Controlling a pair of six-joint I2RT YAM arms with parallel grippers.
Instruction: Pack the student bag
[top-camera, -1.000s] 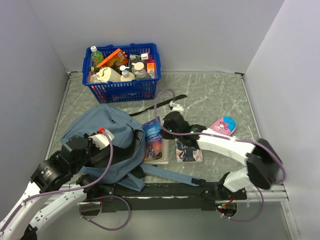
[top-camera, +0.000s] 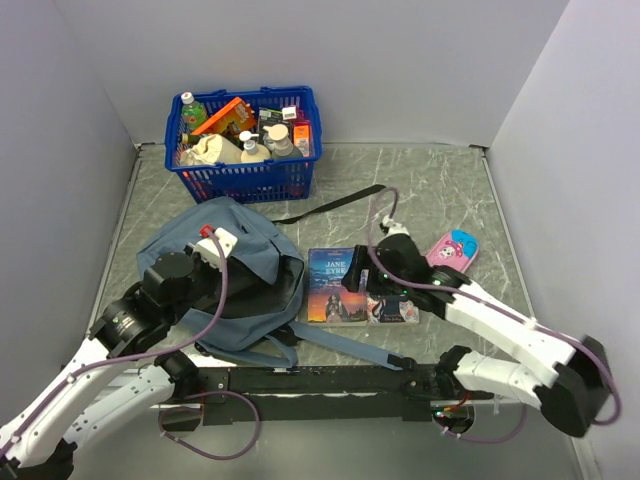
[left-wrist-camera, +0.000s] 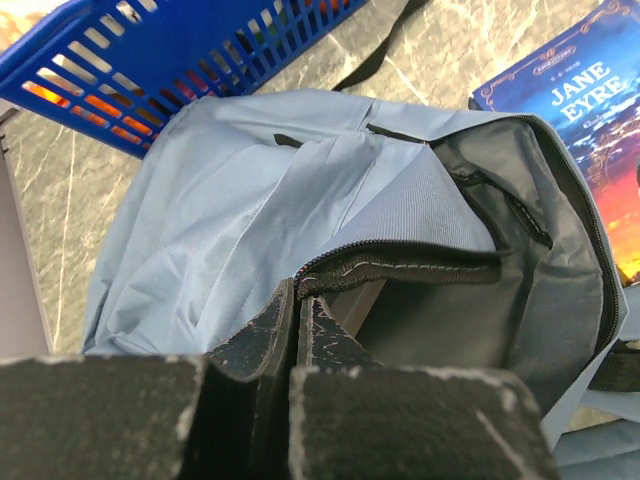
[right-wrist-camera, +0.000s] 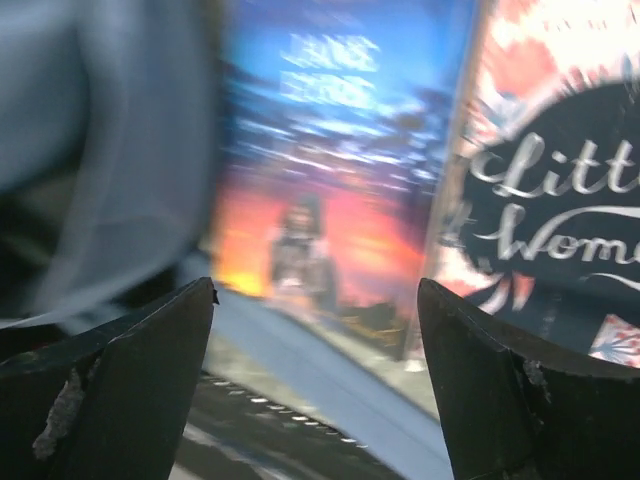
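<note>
The blue-grey student bag (top-camera: 235, 225) lies at the left of the surface with its dark inside (left-wrist-camera: 440, 330) showing. My left gripper is shut on the zipped edge of its opening and holds that edge up. Flat beside the bag lies the Jane Eyre book (top-camera: 337, 290), and close on its right is the Little Women book (right-wrist-camera: 560, 210), partly hidden by the right arm in the top view. Over these books my right gripper stands open, nothing between its fingers. A pink pencil case (top-camera: 453, 250) rests farther right.
Behind the bag stands a blue basket (top-camera: 245, 180) full of bottles and boxes. A dark strap (top-camera: 335, 203) runs across the surface, and a bag strap (top-camera: 345, 344) lies in front of the books. The back right area is clear.
Jane Eyre leaned up by the bag earlier; now it lies flat, farther right. Little Women has also shifted right. My right gripper moved right, over the books. The bag edged right.
</note>
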